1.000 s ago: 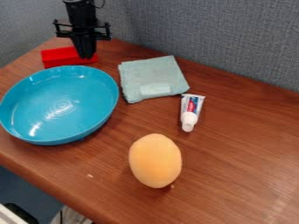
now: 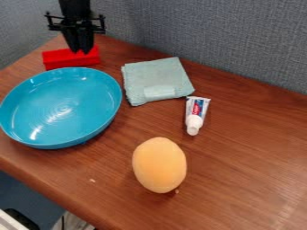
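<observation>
My black gripper [image 2: 79, 45] is at the top left, its fingertips just over a flat red block [image 2: 60, 59] behind the blue plate; whether it touches or holds the block, and whether it is open or shut, I cannot tell. The round blue plate [image 2: 60, 110] lies empty on the wooden table [image 2: 246, 171].
A folded grey-green cloth [image 2: 156, 76] lies right of the block, a toothpaste tube [image 2: 196, 115] further right. A yellow-orange oval object [image 2: 159, 163] sits at the front. The right part of the table is clear; a grey padded wall stands behind.
My gripper has shifted slightly left and up over the red block. The other objects have stayed where they were.
</observation>
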